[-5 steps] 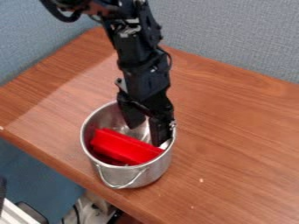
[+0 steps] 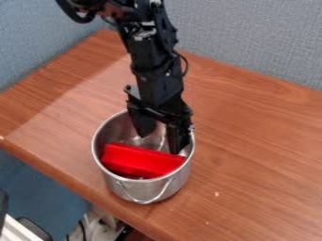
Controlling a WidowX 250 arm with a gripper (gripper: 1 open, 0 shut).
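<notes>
A metal bucket (image 2: 150,189) with a wire handle stands near the left front edge of the wooden table. A red block (image 2: 138,160) lies inside it, toward the front. My black gripper (image 2: 160,136) reaches down into the back of the bucket from above, open, its fingers behind the red block. The lower tips are partly hidden in the bucket.
The table (image 2: 262,169) is bare to the right and behind the bucket. Grey-blue panels (image 2: 251,38) border the back and left. At the lower left, beyond the table's edge, some white and black items show.
The red block and bucket have shifted slightly.
</notes>
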